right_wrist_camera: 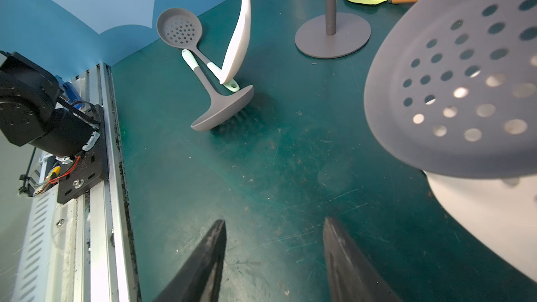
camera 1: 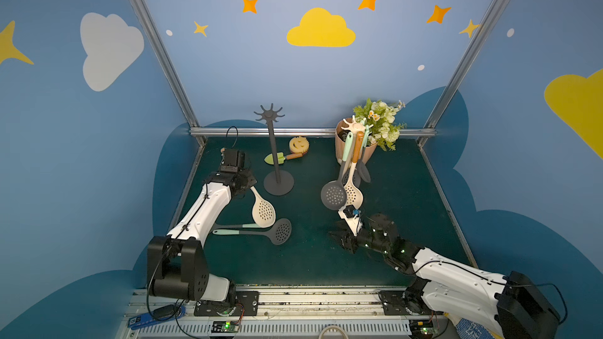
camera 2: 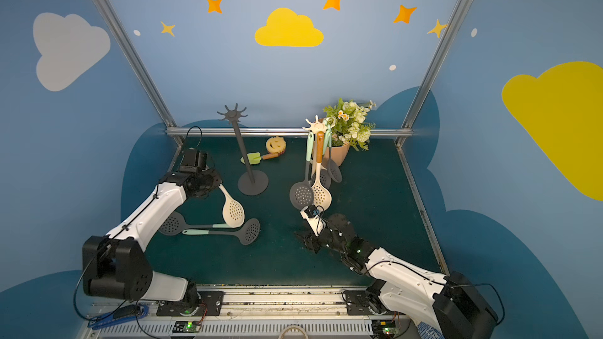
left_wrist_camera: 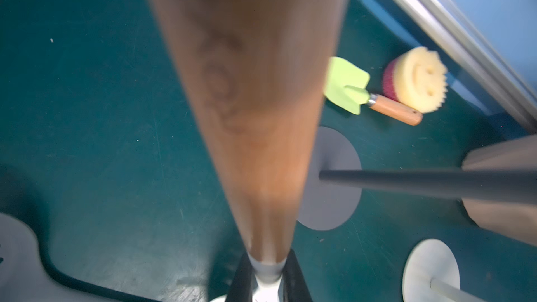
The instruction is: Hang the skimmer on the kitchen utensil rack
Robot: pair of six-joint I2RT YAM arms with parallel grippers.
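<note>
A white skimmer [camera 1: 263,211] with a wooden handle [left_wrist_camera: 246,106] hangs from my left gripper, shut on it just left of the grey empty rack [camera 1: 272,150]. In the right wrist view the skimmer's white head [right_wrist_camera: 237,39] is raised beside two grey utensils [camera 1: 279,231] lying on the table. At the right a second rack [camera 1: 353,124] carries several utensils, including a grey skimmer [right_wrist_camera: 458,89]. In front of it my right gripper stands low and open, nothing between its fingers.
A flower pot [camera 1: 370,147] stands behind the loaded rack. A green trowel [camera 1: 276,157] and a smiling sponge [camera 1: 299,145] lie at the back. The front middle of the table [camera 1: 314,263] is clear.
</note>
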